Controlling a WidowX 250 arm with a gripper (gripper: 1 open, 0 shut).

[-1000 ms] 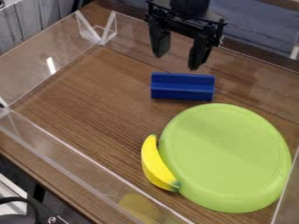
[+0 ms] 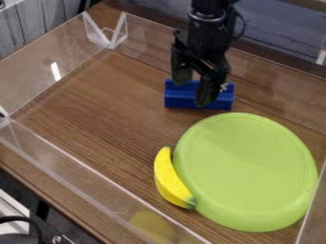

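My black gripper [image 2: 199, 77] hangs open in the upper middle, lowered around a blue block [image 2: 186, 98] at the back of the wooden work surface. Its dark fingers partly hide the block's upper part; whether they touch it I cannot tell.
A large green disc [image 2: 245, 170] fills the front right. A yellow banana [image 2: 167, 175] lies at its left edge. The left half of the wooden surface [image 2: 90, 119] is clear, bounded by clear walls. A small clear bracket [image 2: 110, 36] stands at the back left.
My gripper has come down from above onto the blue block and turned, its fingers now appearing closer together in view. The block, disc and banana have not visibly moved.
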